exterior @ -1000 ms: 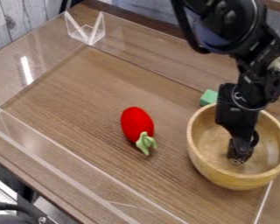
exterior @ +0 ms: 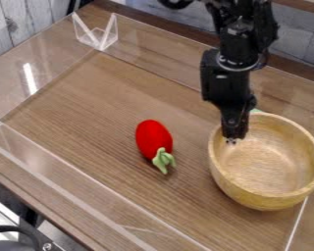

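The black gripper [exterior: 231, 125] is at the upper rim on the left side of a round tan bowl [exterior: 265, 180], with its fingers pointing down and shut, and nothing visible between them. A red toy [exterior: 154, 138] with a green tip lies on the wooden table [exterior: 68, 147], to the left of the bowl. A small green object behind the bowl's left side is mostly hidden.
A clear plastic holder [exterior: 97, 31] stands at the back left. The left and middle of the table are clear apart from the red toy and the plastic holder. The table's edge runs along the left.
The gripper has risen and moved back and left, from inside the bowl toward its far rim. The red toy has not visibly moved.
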